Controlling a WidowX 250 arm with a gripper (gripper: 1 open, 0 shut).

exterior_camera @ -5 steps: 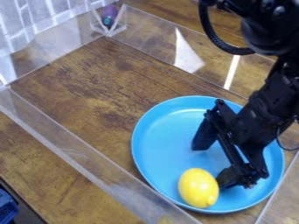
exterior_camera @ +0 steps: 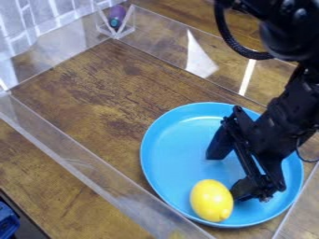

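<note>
A blue plate (exterior_camera: 174, 154) lies on the wooden surface at the lower right, with a yellow egg-shaped object (exterior_camera: 212, 200) near its front edge. My black gripper (exterior_camera: 237, 165) reaches down over the right half of the plate, just behind and right of the yellow object. Its dark fingers overlap against the dark body, so whether they are open or shut is unclear.
Clear plastic walls bound the wooden area (exterior_camera: 93, 93) at left, back and front. Bare wood fills the left half. A small purple and teal object (exterior_camera: 116, 17) is at the back left; a blue item (exterior_camera: 7, 222) sits at the lower left edge.
</note>
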